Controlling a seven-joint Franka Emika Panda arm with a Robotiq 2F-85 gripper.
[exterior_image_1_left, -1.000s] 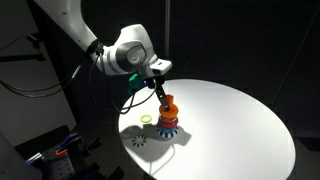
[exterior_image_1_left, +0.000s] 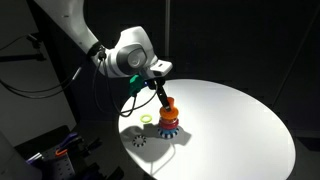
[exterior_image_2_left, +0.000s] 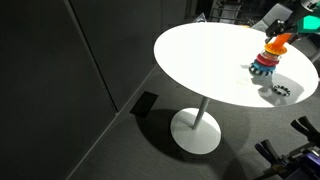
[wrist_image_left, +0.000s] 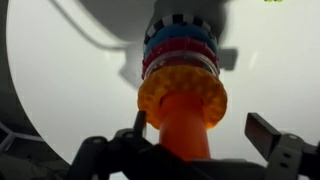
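Note:
On the white table stands a toy stack (exterior_image_1_left: 168, 124): an orange post on top, an orange ring under it, then red and blue rings and a black-and-white checkered base. From above, the orange post (wrist_image_left: 184, 125) rises out of the scalloped orange ring (wrist_image_left: 182, 84) toward the camera. My gripper is open, one dark finger on each side of the post, the left one closer to it. Whether a finger touches the post, I cannot tell. The stack (exterior_image_2_left: 267, 60) also shows at the table's right side in exterior view 2.
A yellow-green ring (exterior_image_1_left: 147, 119) and a small black-and-white ring (exterior_image_1_left: 139, 141) lie on the table left of the stack. The round white table (exterior_image_1_left: 240, 130) is bare to the right of it.
The arm and gripper have come down slightly around the top of the stack. The stack and the loose rings stay where they were.

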